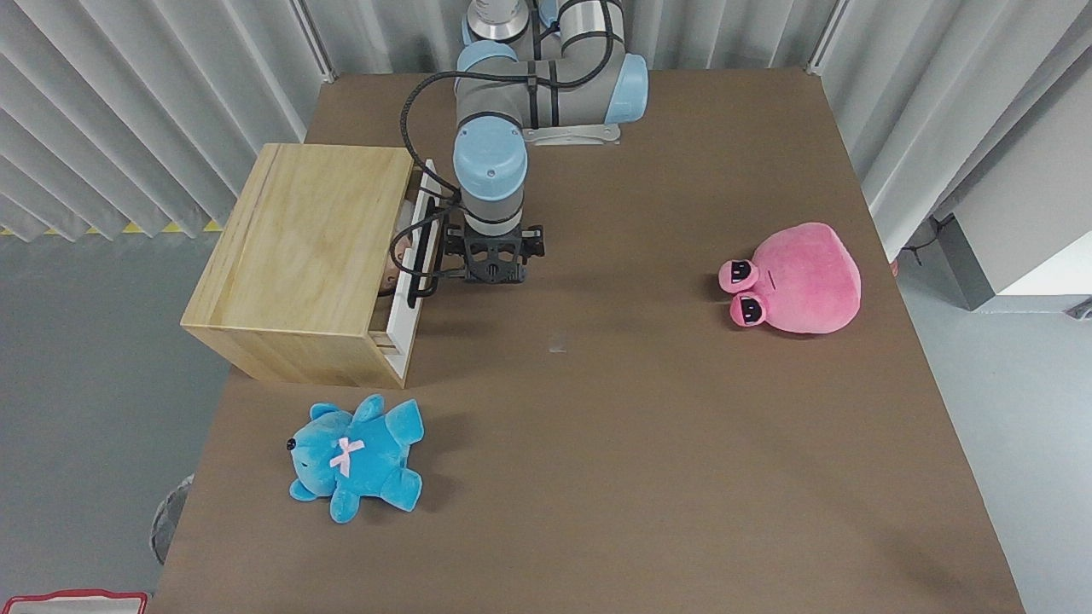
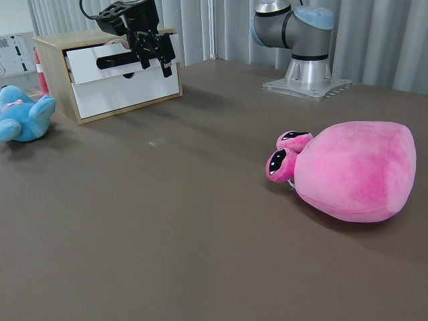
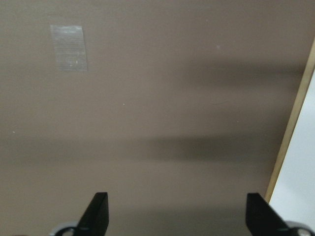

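Observation:
A light wooden cabinet (image 1: 283,246) with white drawer fronts (image 2: 124,92) and black handles stands at the table's left back. Its top drawer is slightly out, with something pale pink inside. My gripper is at the drawer front, outside it, pointing down; in the wrist view its two black fingers are wide apart with nothing between them but bare table below. A blue teddy bear (image 1: 358,460) with a pink ribbon lies below the cabinet; a pink plush toy (image 1: 804,276) with black eyes lies at the right.
The brown table (image 1: 665,460) is clear in the middle and front, apart from a small clear tape patch (image 3: 69,49). The cabinet's wooden edge (image 3: 290,132) runs along the right of the wrist view. Curtains hang behind the table.

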